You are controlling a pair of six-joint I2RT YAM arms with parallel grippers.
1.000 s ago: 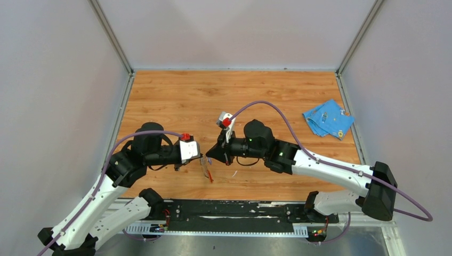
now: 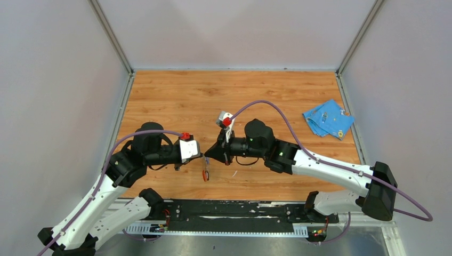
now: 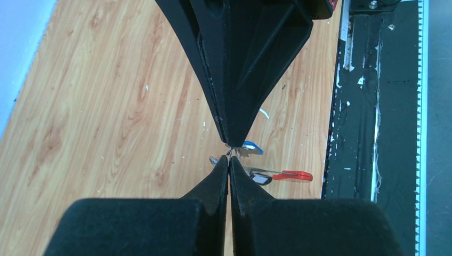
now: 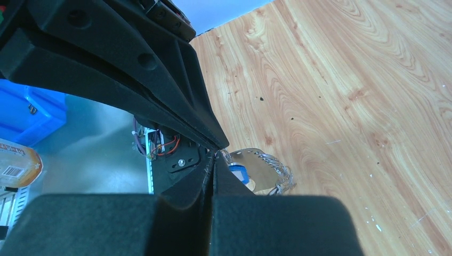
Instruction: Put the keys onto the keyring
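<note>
Tip to tip above the front middle of the table, my left gripper (image 2: 202,155) and right gripper (image 2: 207,154) are both shut. Below their tips a small bunch dangles in the air: a red-headed key, a blue-headed piece, and in the right wrist view a metal plate-like piece (image 4: 257,160) and a silver chain (image 4: 281,170). Thin silver wire (image 3: 232,153), seemingly the keyring, shows at the meeting point of the fingertips. Which gripper bears the bunch, or whether both do, cannot be told. How the keys sit on the ring is hidden.
A folded blue cloth (image 2: 329,118) with small metal things on it lies at the right edge of the wooden table (image 2: 234,90). White scraps are scattered over the wood. The table's back half is clear except for the blue cloth at the right. A dark metal strip (image 2: 229,209) borders the front.
The hanging bunch has swung and turned beneath the tips; its red end is now further left and slightly further back. Both arms have hardly moved.
</note>
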